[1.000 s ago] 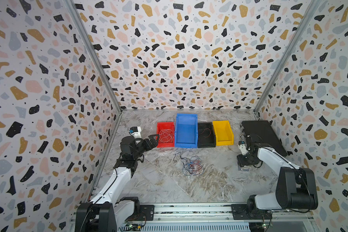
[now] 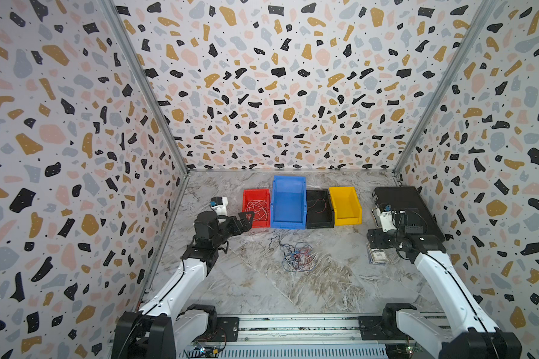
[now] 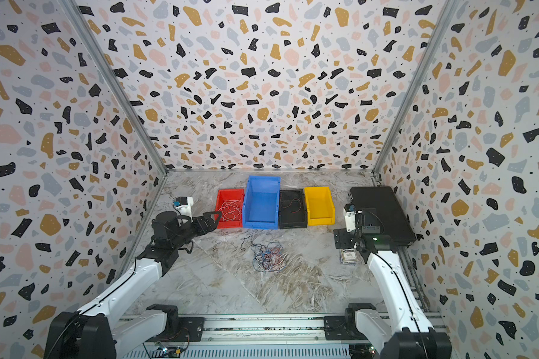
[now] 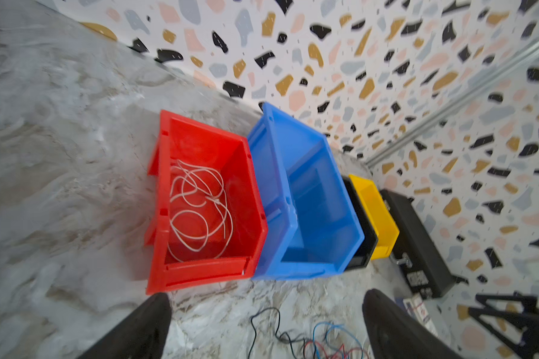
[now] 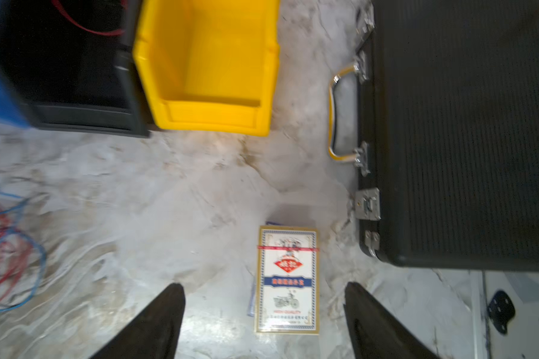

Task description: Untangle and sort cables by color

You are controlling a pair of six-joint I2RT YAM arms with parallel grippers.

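A tangled heap of blue, red, black and white cables (image 2: 298, 258) lies on the table in front of the bins. White cables (image 4: 191, 203) rest inside the red bin (image 4: 209, 272), and a reddish cable (image 3: 292, 205) is in the black bin (image 3: 293, 224). The blue bin (image 2: 288, 206) and the yellow bin (image 2: 346, 206) look empty. My left gripper is open near the red bin's front, holding nothing. My right gripper hangs above the card deck at the table's right, fingers apart with nothing between them.
A boxed card deck (image 5: 287, 281) lies on the right of the table. Behind it a black case (image 5: 461, 137) with a metal handle stands at the right edge. Table surface is otherwise clear to the left and right of the cable heap.
My right arm has risen and drawn up from the card deck, uncovering it. My left gripper has shifted slightly right, towards the red bin. The cable heap has not moved.
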